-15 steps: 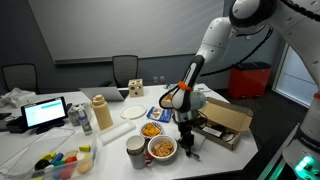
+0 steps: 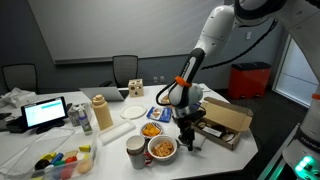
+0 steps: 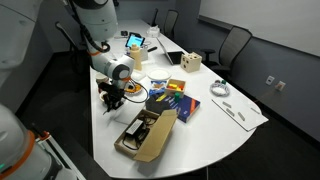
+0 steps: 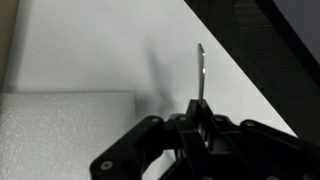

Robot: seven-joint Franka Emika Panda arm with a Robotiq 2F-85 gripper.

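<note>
My gripper is shut on a thin, shiny metal utensil (image 4: 201,68), which sticks out past the fingertips over the white table in the wrist view. Its shape beyond the narrow metal part cannot be made out. In exterior view 1 the gripper (image 2: 187,141) hangs low over the table, just right of a white bowl (image 2: 162,158) with orange-brown contents. Exterior view 2 has the gripper (image 3: 108,106) near the table's left edge, where the utensil is too small to tell.
A pale, thin, flat sheet (image 4: 65,135) lies left of the gripper in the wrist view. An open cardboard box (image 2: 228,116) stands to the right, a mug (image 2: 136,151) just left of the bowl, and a clear bin (image 2: 60,156) at far left. Front table space is bare.
Over the last second, my gripper has risen a little from the tabletop beside the white bowl. The bowl, mug and box look unmoved.
</note>
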